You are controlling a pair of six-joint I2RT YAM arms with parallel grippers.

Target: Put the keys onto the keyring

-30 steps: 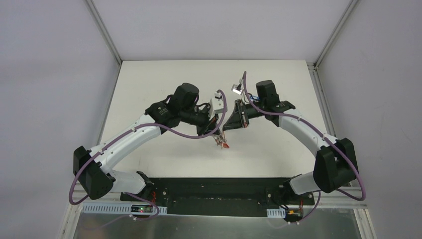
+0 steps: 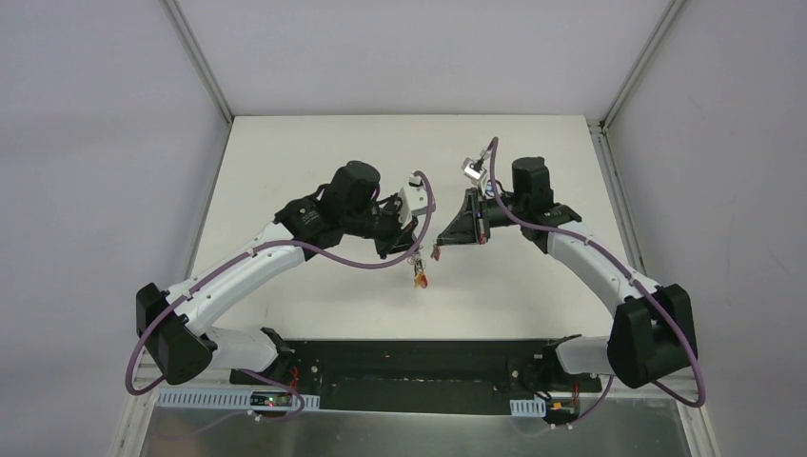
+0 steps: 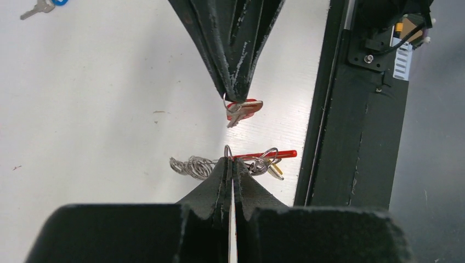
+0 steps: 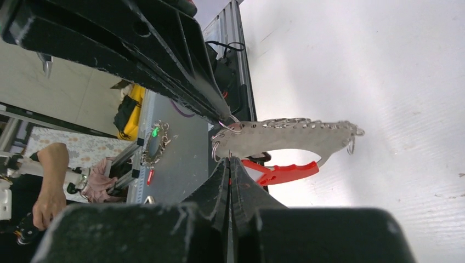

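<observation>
My left gripper is shut on the wire keyring [image 3: 189,167], which hangs below its tips with rings and red- and yellow-handled pieces. In the right wrist view its metal plate [image 4: 285,137] with rings along the edge and a red handle [image 4: 288,172] hangs from the left gripper's tip. My right gripper is shut on a small key with a red piece [image 3: 247,109], seen just beyond the left gripper in the left wrist view, apart from the keyring there.
A silver key [image 3: 35,11] with a blue piece lies on the white table [image 2: 324,152] at the upper left of the left wrist view. The back of the table is clear; the dark front edge [image 2: 419,367] runs below the arms.
The right gripper has moved right, away from the left one, so the small red piece now shows apart. The hanging keyring has swung, while the left arm shifted only slightly.
</observation>
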